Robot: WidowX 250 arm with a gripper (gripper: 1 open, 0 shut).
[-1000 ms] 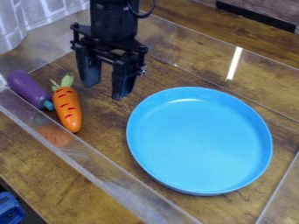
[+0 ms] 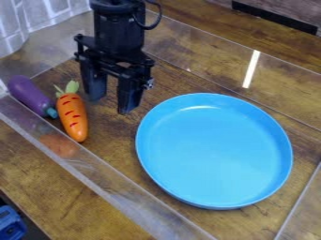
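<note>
My black gripper (image 2: 108, 80) hangs from the top centre over the wooden surface, its two fingers spread apart with nothing visible between them, a little right of and above an orange toy carrot (image 2: 71, 116). A purple toy eggplant (image 2: 32, 96) lies left of the carrot. A large blue plate (image 2: 213, 150) fills the right middle of the view.
A clear plastic edge (image 2: 88, 171) runs diagonally along the lower left, with a blue object (image 2: 10, 225) outside it in the corner. The wooden surface behind the plate and gripper is clear.
The gripper has shifted very slightly left. The carrot, eggplant and plate have not visibly moved.
</note>
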